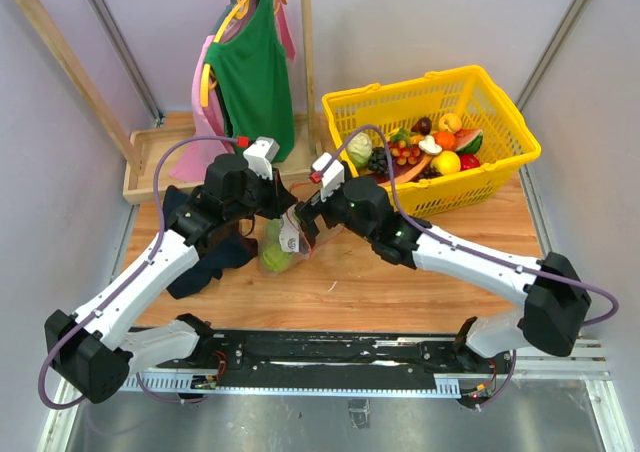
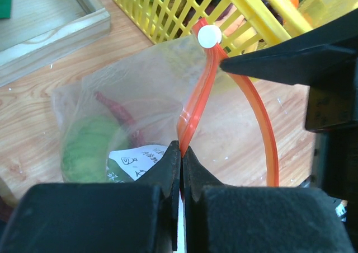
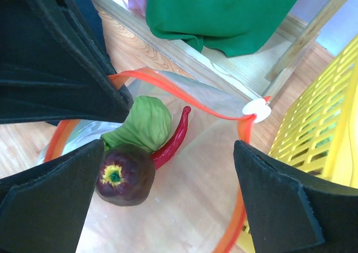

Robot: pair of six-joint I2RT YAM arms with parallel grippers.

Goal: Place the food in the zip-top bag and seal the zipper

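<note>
A clear zip bag (image 1: 280, 247) with red zipper and white slider (image 2: 210, 36) stands at table centre. Through its opening in the right wrist view show a dark round eggplant-like item (image 3: 126, 177), a green cabbage (image 3: 142, 124) and a red chilli (image 3: 174, 138). My left gripper is shut on the bag's zipper edge, beside the white label. My right gripper (image 1: 310, 217) is open at the bag's mouth, its fingers either side of the opening in its wrist view, nothing seen held between them.
A yellow basket (image 1: 430, 197) of toy fruit and vegetables stands behind right, close to the bag. A wooden clothes rack (image 1: 145, 157) is at back left, with dark cloth (image 1: 205, 272) on the table near it. The front right table is clear.
</note>
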